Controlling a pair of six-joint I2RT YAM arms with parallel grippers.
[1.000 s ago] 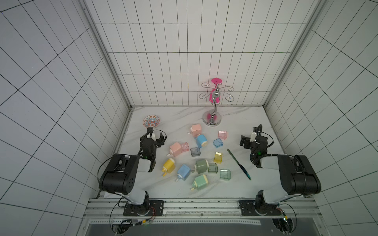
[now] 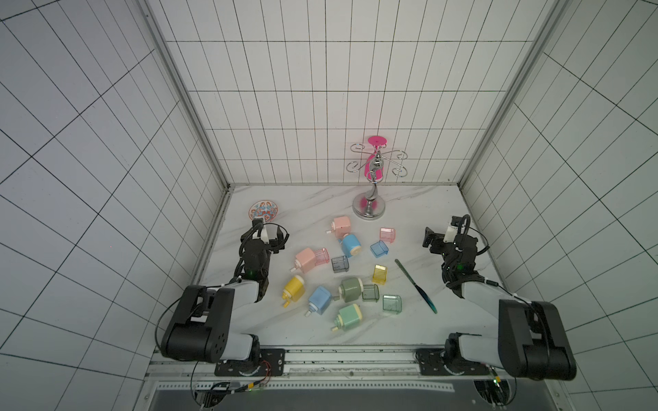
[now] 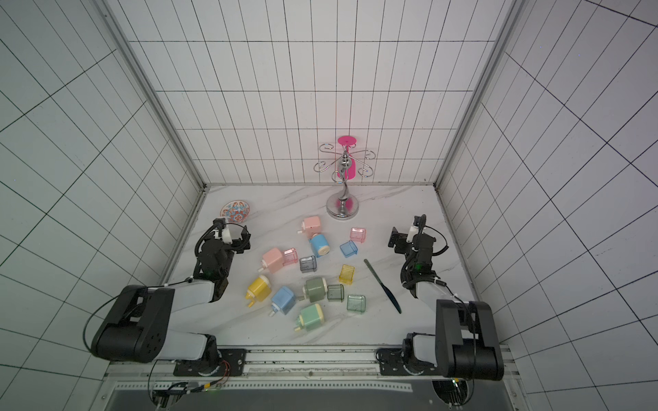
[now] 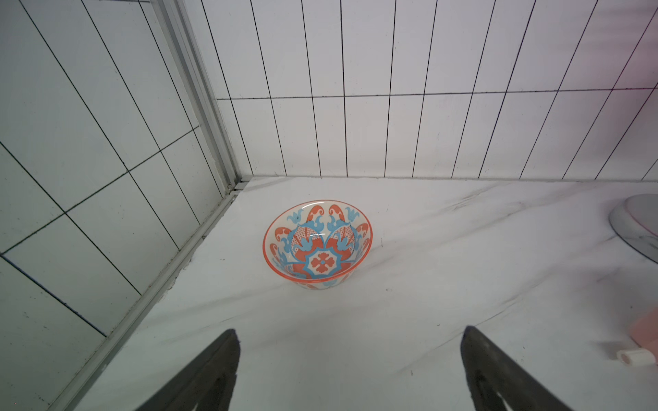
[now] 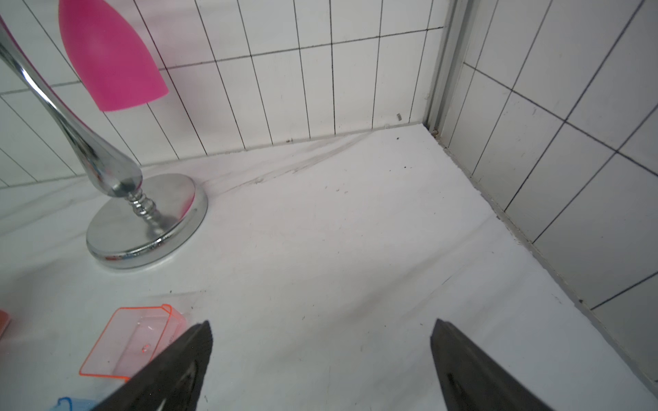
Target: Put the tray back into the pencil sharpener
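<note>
Several pencil sharpener bodies lie on the table: pink [image 2: 305, 259], another pink [image 2: 340, 224], bright blue [image 2: 351, 244], yellow [image 2: 294, 287], blue [image 2: 320, 299], grey-green [image 2: 350, 289] and mint [image 2: 349, 315]. Clear trays sit apart or beside them: pink [image 2: 387, 235], pink [image 2: 321, 256], blue [image 2: 379, 248], grey [image 2: 340, 263], yellow [image 2: 379, 274], dark green [image 2: 370, 292] and green [image 2: 392, 303]. At the table's left, my left gripper is open and empty. On the right side, my right gripper is open too, with nothing between its fingers.
A chrome stand [image 2: 368, 205] with pink parts rises at the back. A patterned bowl [image 4: 317, 243] sits at the back left, in front of my left gripper. A long green knife-like thing [image 2: 416, 286] lies right of the trays. The back right is bare.
Both arms have shifted: the right gripper a little to the right, the left slightly leftward, with both forearms lower in the view. The sharpeners and trays have stayed put.
</note>
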